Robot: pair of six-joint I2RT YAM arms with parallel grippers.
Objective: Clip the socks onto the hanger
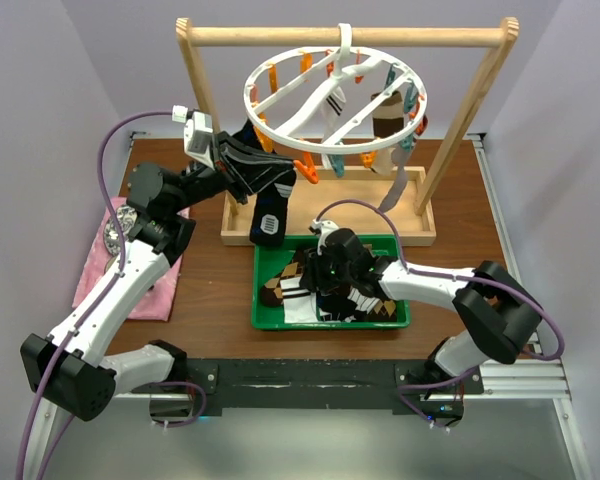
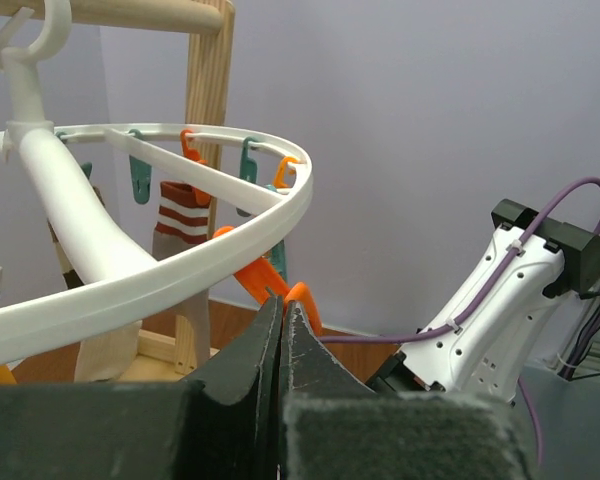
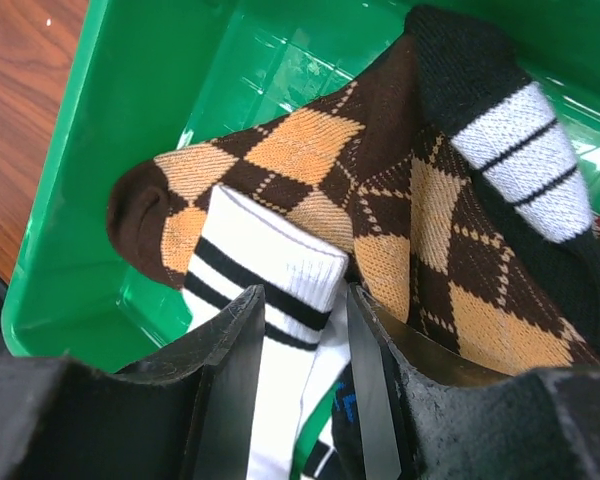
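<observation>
The white round hanger hangs from the wooden rack with socks clipped on, among them a black sock. My left gripper is shut at an orange clip under the ring's rim; nothing else shows between its fingers. In the green bin, my right gripper stands part open over a white striped sock, fingertips at its folded cuff; brown argyle socks and a black sock with white bands lie around it.
A wooden tray sits under the rack behind the bin. A pink cloth with a patterned item lies at the left. Bare table shows either side of the bin.
</observation>
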